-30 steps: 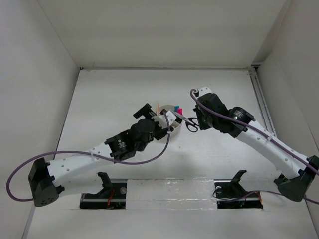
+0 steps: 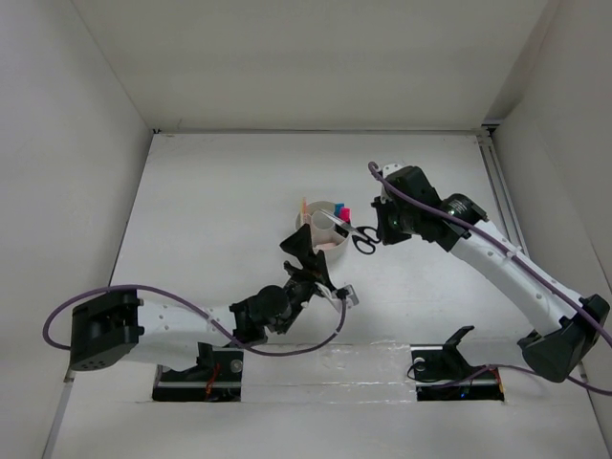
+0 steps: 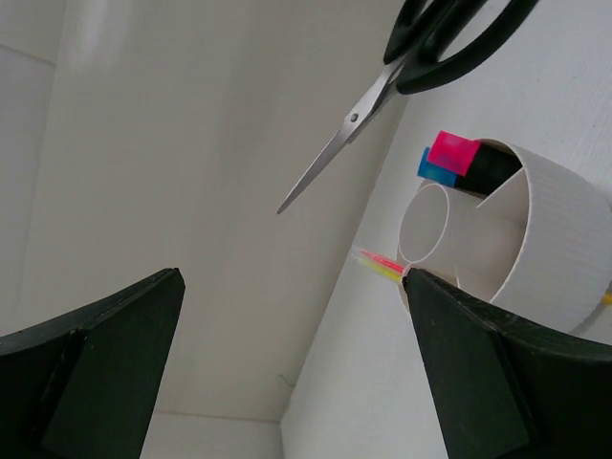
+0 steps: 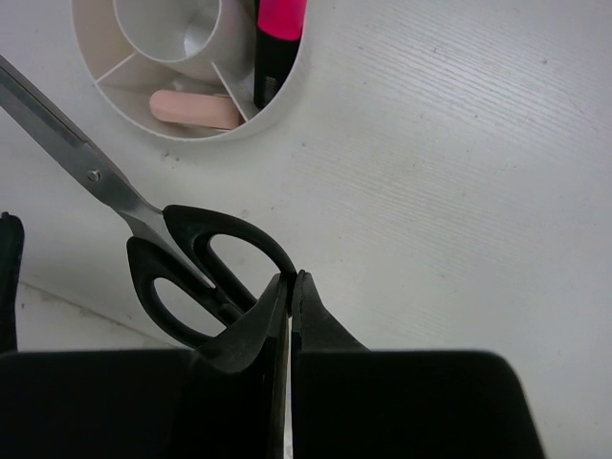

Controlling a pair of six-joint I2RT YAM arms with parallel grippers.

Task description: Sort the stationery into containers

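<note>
My right gripper is shut on one black handle loop of the scissors (image 4: 115, 180). Their closed blades point away from it, toward the white round holder (image 3: 569, 253), and in the top view the tip overlaps that holder. Blades and handles also hang across the upper part of the left wrist view, off the table. My left gripper stands open just in front of the holder, nothing between its fingers. Inside the holder are a pink-capped marker (image 4: 282, 17), a blue-capped one (image 3: 435, 170), a pinkish eraser-like piece (image 4: 191, 109) and thin coloured sticks (image 3: 378, 263).
An empty-looking inner cup (image 4: 177, 24) forms the holder's middle, with dividers around it. The white table (image 2: 210, 191) is clear to the left and behind. Walls enclose the sides and back.
My left gripper has moved right and toward the front, turning as it went, and no longer covers the holder's middle. The scissors and right gripper have shifted only slightly.
</note>
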